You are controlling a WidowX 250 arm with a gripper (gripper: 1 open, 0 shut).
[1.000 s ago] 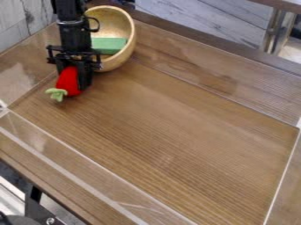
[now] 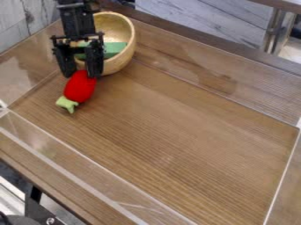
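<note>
My black gripper (image 2: 79, 61) is at the upper left, its fingers open above and just behind a red object with a pale green tip (image 2: 79, 88) lying on the wooden table. The red object lies diagonally, tip toward the lower left, apart from or just touching the fingers; I cannot tell which. A cream bowl (image 2: 126, 26) stands behind the gripper, with a green item (image 2: 114, 49) inside.
The wooden table (image 2: 188, 141) is clear across the middle, right and front. A wall or edge runs along the back at the top.
My gripper has risen slightly from the red object, which now shows more fully below the fingers and has shifted a little to the right.
</note>
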